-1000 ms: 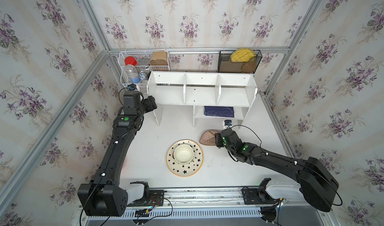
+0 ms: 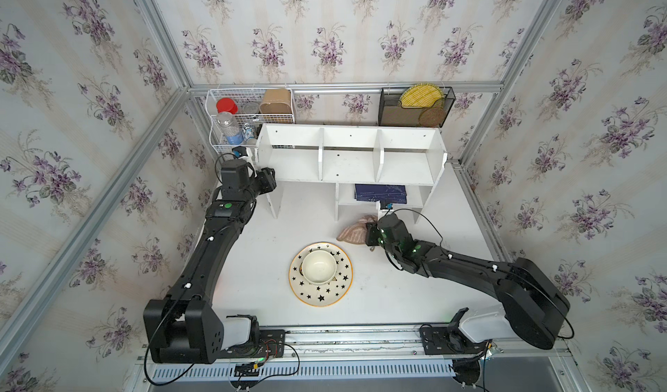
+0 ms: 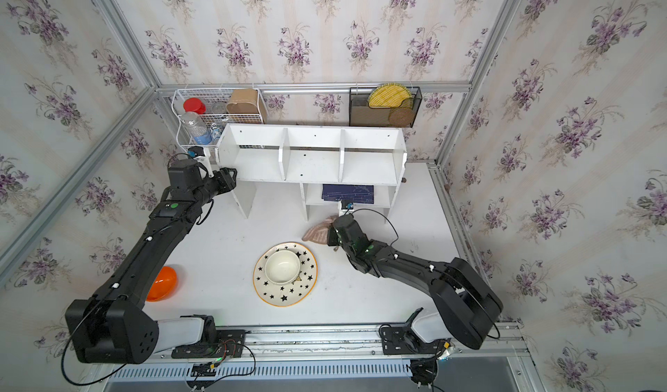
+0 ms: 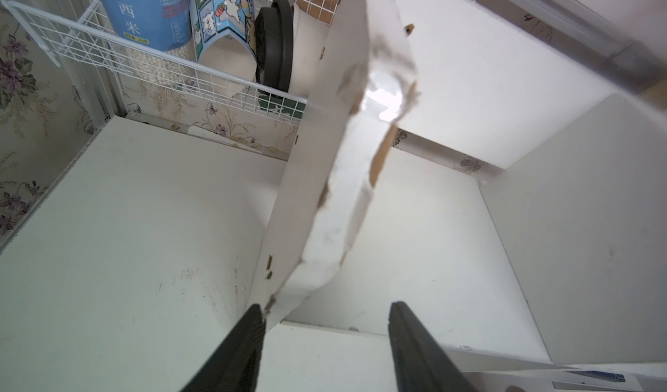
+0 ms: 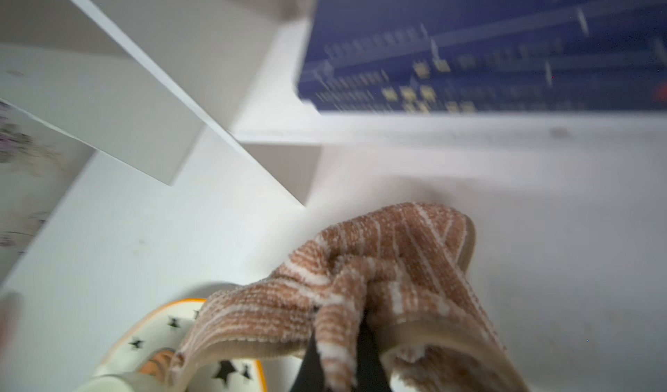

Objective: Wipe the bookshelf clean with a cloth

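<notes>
The white bookshelf stands at the back of the table, with open compartments above and a lower shelf at right. My right gripper is shut on a bunched brown-and-white striped cloth, held in front of the lower shelf, with its ends draping to both sides. From above, part of this cloth shows left of the gripper. At the shelf's left upright, my left gripper has its fingers apart, the upright's front edge beyond them. Nothing is clearly held there.
Dark blue folded items lie on the lower shelf. A star-patterned plate with a bowl sits in front. A wire basket hangs at back left, and an orange bowl stands near the left arm. The front right table is clear.
My right gripper and the cloth have moved slightly toward the shelf and left. The left gripper has shifted a little rightward along the shelf's left end.
</notes>
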